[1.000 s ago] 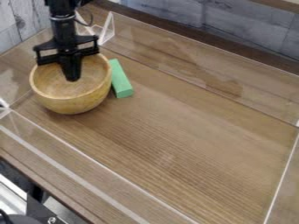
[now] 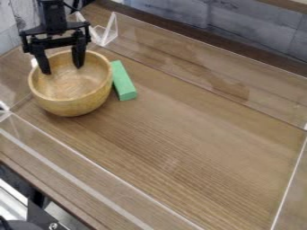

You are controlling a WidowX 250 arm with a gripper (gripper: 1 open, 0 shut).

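Observation:
My gripper (image 2: pixel 56 56) is a dark open gripper at the upper left, over the back left rim of a wooden bowl (image 2: pixel 74 101). Its fingers reach down inside the bowl at the back. A green rectangular block (image 2: pixel 124 81) lies on the table just right of the bowl, by its right rim. The bowl looks empty apart from the fingers.
The wooden table (image 2: pixel 210 153) is clear across the middle and right. Pale objects (image 2: pixel 103 27) stand at the back left behind the bowl. The table's left edge is at the lower left.
My gripper has moved left along the back of the bowl, and its fingers now stand more visibly apart. The bowl and green block look about where they were.

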